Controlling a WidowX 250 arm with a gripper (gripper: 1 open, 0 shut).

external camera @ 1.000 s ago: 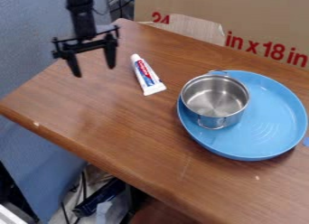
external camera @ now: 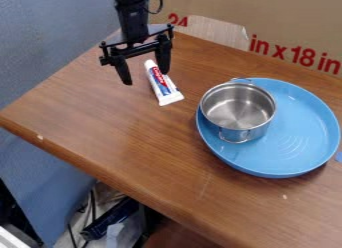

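Note:
My black gripper [external camera: 144, 66] hangs open over the back left of the wooden table, its two fingers apart, just above and left of a white toothpaste tube [external camera: 164, 86] with red and blue print. The tube lies on the wood; whether a finger touches it I cannot tell. A steel pot [external camera: 237, 112] sits on a round blue plate [external camera: 297, 142] at the right.
A cardboard box [external camera: 297, 22] stands along the back of the table [external camera: 120, 142]. The front left of the tabletop is clear. Past the left edge are a grey-blue surface and some clutter below.
My gripper has moved right, from over the bare wood at the left to beside and above the tube's upper end. The tube, pot and plate have not moved.

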